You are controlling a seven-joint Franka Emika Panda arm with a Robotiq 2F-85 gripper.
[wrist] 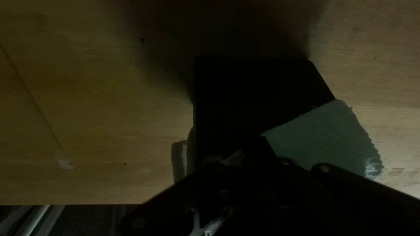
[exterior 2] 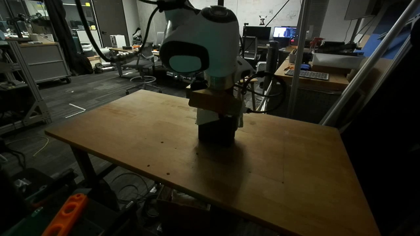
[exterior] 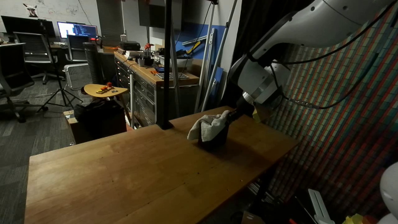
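A black box [exterior: 215, 138] stands on the wooden table with a pale grey cloth [exterior: 212, 125] draped over its top and hanging down its far left side. My gripper [exterior: 229, 116] reaches in from the right at the box's upper edge, shut, with the cloth's raised right end drawn up to its fingertips. In the wrist view the dark gripper is hard to make out against the black box [wrist: 252, 98]; a bit of pale cloth shows at the tips, and a cloth corner [wrist: 323, 135] hangs over the box's edge. The arm hides the tips in exterior view 2.
The wooden table [exterior: 112, 179] is otherwise bare, with wide free room to the left of the box. A black upright post [exterior: 166, 74] stands at its back edge. A patterned curtain [exterior: 335, 123] hangs behind the arm.
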